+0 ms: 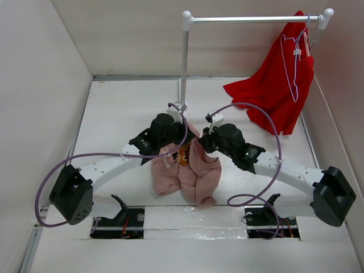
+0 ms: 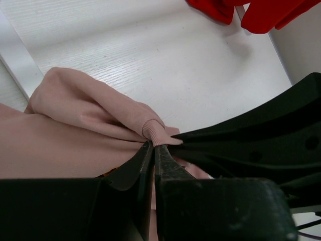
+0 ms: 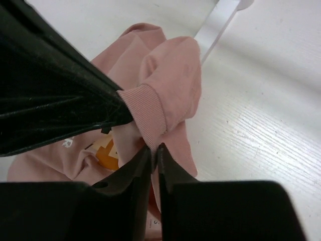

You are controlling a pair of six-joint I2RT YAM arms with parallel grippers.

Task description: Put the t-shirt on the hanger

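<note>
The pink t-shirt [image 1: 190,176] lies crumpled mid-table, with an orange print partly visible [image 3: 108,156]. My left gripper is shut on its ribbed edge, lifted toward the rack post. My right gripper [image 1: 207,136] is at the shirt's upper right, beside the left one; in the right wrist view its fingertips [image 3: 158,165] sit at that ribbed edge, and how far open they are is unclear. The lavender hanger [image 1: 294,68] hangs on the rail at right.
A white rail [image 1: 256,19] on posts spans the back. A red garment [image 1: 267,96] hangs at the right, just above the table. The table's left side is clear.
</note>
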